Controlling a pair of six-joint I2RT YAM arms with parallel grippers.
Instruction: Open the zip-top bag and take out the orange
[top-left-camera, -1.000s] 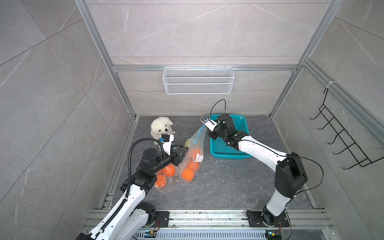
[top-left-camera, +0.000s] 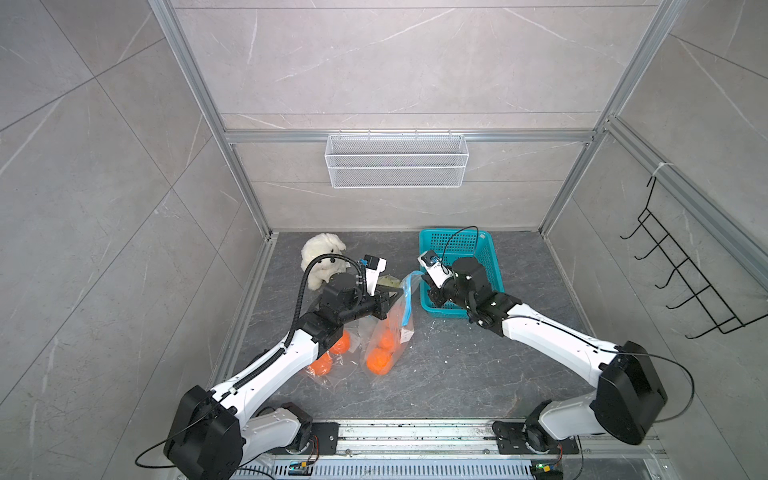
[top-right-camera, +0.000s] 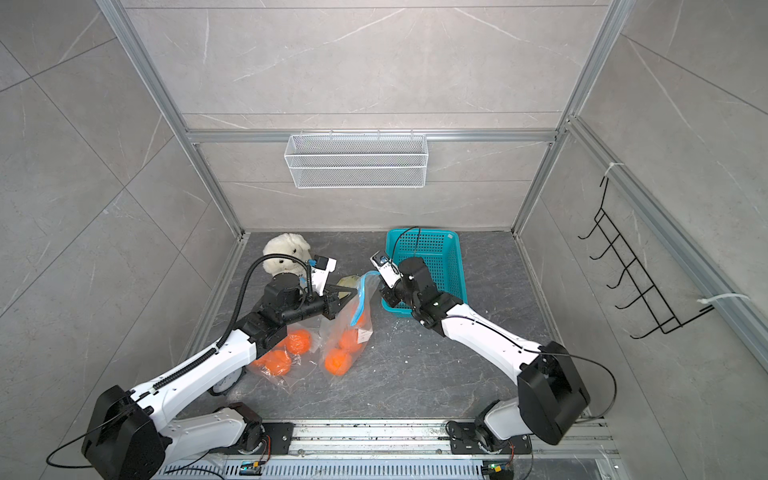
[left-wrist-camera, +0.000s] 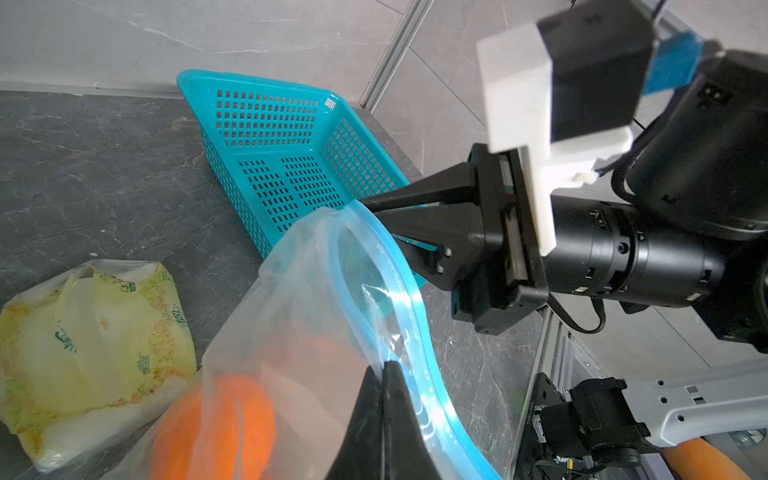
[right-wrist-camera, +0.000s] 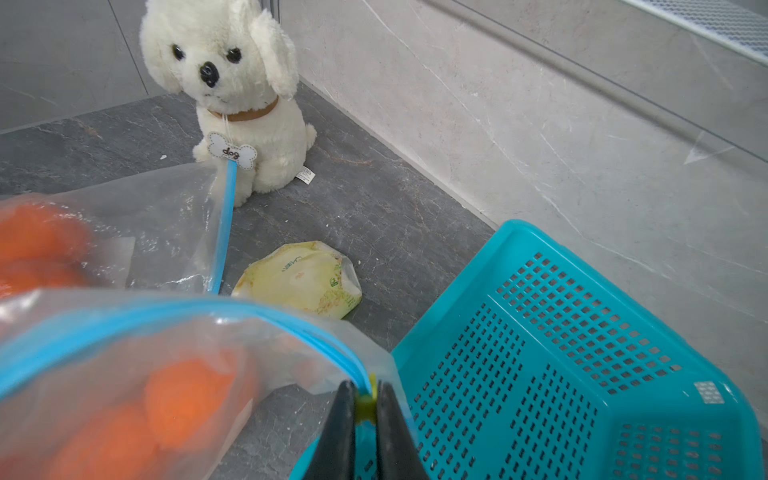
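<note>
A clear zip bag (top-left-camera: 392, 328) with a blue zip strip hangs tilted in front of the teal basket, orange fruit low inside it. My right gripper is nearly closed around the bag's upper corner, where the strip ends. In the left wrist view, the film spreads in front of my left gripper, and a gap shows between two blue bands near the top. The left fingers are shut with their tips against the film; whether they pinch any is unclear. One orange (left-wrist-camera: 214, 428) shows through the plastic there.
A second clear bag of oranges (top-left-camera: 329, 353) lies on the left of the table. The teal basket (right-wrist-camera: 560, 360) stands at the back right, beneath the right gripper. A plush dog (right-wrist-camera: 232, 88) and a yellow-green packet (right-wrist-camera: 302, 278) sit further back.
My left gripper has moved right and slightly back, up to the bag's top. The right gripper has shifted right and toward the front, and the bag's top has come lower with it.
</note>
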